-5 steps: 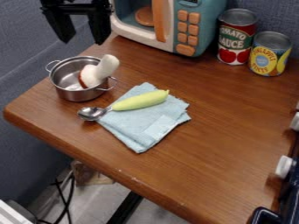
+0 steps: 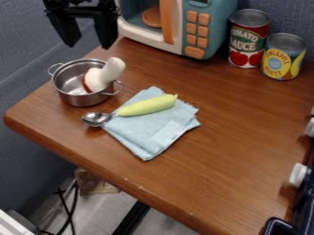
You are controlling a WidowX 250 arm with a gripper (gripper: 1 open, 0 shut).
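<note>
The black gripper point(image 2: 83, 25) hangs at the top left, above and behind a steel pot point(image 2: 72, 92), with its fingers pointing down and apart, nothing visible between them. In the pot sit a white object point(image 2: 112, 70) leaning up over the rim and a reddish-white object point(image 2: 92, 81). A pale blue cloth point(image 2: 147, 138) lies at the middle of the wooden table point(image 2: 221, 156), with a metal spoon point(image 2: 147, 105) on it, its thick yellow handle on the cloth and its bowl sticking out point(image 2: 97, 118) at the left edge.
A toy microwave point(image 2: 203, 27) stands at the back. A tomato sauce can point(image 2: 248, 41) and a yellow can point(image 2: 282, 60) stand back right. A dark appliance with white knobs point(image 2: 296, 207) is at the right edge. The table's right middle and front are clear.
</note>
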